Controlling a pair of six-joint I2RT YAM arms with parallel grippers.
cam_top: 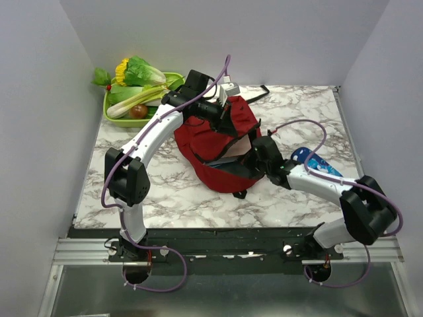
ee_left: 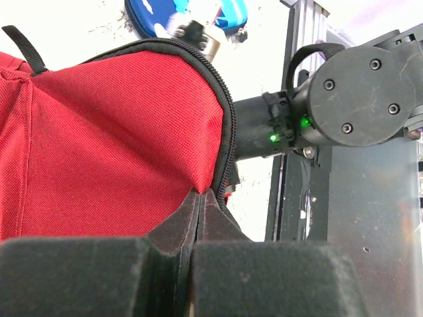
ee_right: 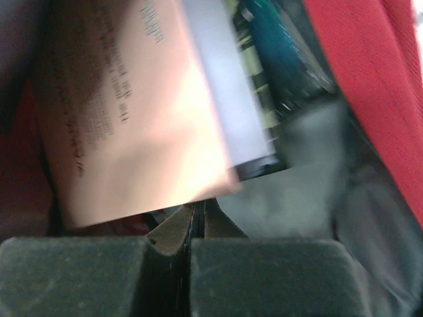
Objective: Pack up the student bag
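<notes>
The red bag (cam_top: 218, 179) lies on the marble table with its zipped opening facing right. In the left wrist view its flap (ee_left: 125, 145) is drawn up into the tips of my left gripper, which is shut on the fabric beside the black zipper. Within the opening sit books, among them one with a beige cover (ee_right: 145, 132). My right gripper reaches into the bag below that book, shut, with nothing visible between its fingers. A blue pencil case (cam_top: 320, 163) rests on the table to the right, partly hidden by the right arm.
A green basket (cam_top: 173, 76) of vegetables stands at the back left. Behind the bag a black strap (cam_top: 259, 96) trails over the table. Bare marble (cam_top: 172, 201) shows at the front left and the back right.
</notes>
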